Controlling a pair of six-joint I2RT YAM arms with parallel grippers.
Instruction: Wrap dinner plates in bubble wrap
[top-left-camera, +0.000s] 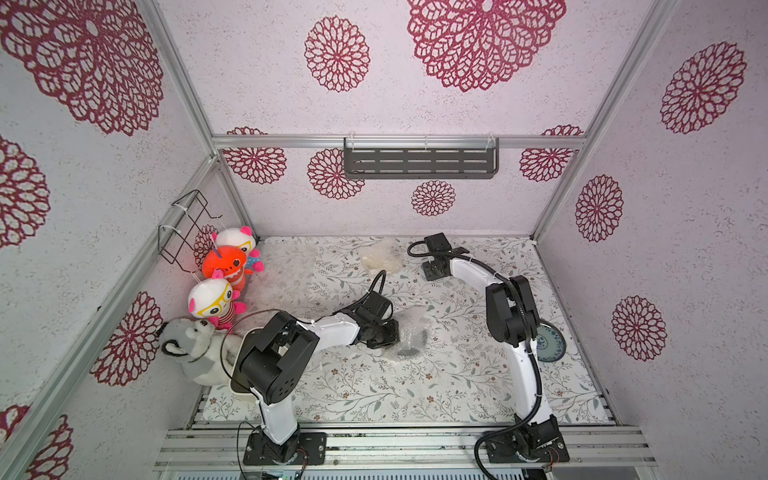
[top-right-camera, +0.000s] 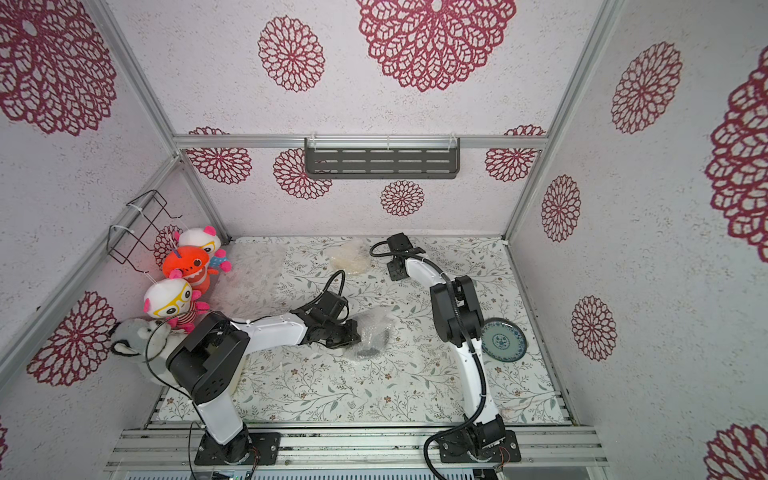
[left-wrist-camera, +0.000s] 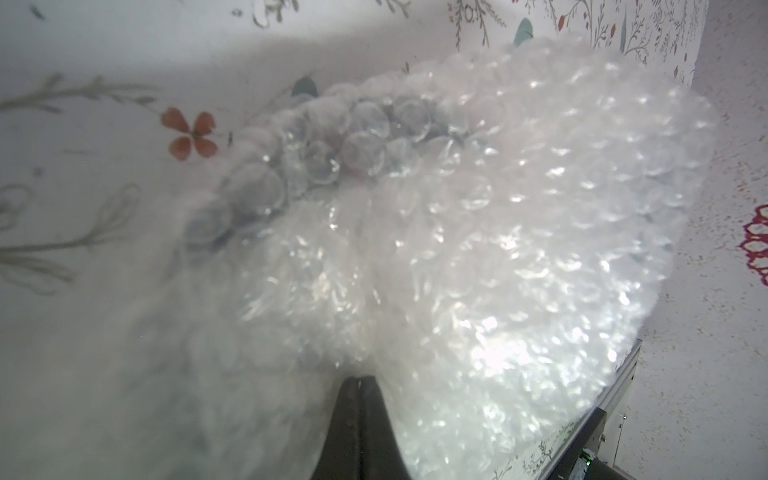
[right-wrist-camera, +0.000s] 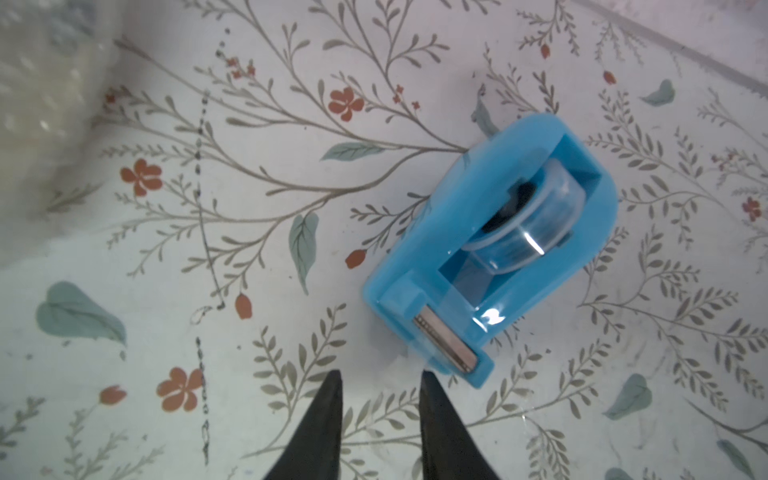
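Note:
A bundle of bubble wrap (left-wrist-camera: 480, 264) lies mid-table, with a dark curved rim showing faintly through it. My left gripper is shut, its fingertips against the wrap; whether a fold of film is pinched cannot be told. Toward the back of the table, my right gripper stands partly open with nothing between its fingers. Just beyond those fingertips, in the right wrist view, lies a blue tape dispenser (right-wrist-camera: 496, 240) with a clear roll. A patterned blue-green plate (top-right-camera: 504, 341) rests at the table's right side, partly behind my right arm in the top left view.
Another wrapped bundle (top-right-camera: 349, 257) sits near the back wall, left of my right gripper. Loose clear wrap (top-left-camera: 281, 268) spreads at the back left. Plush toys (top-left-camera: 220, 280) line the left edge. The front middle of the table is clear.

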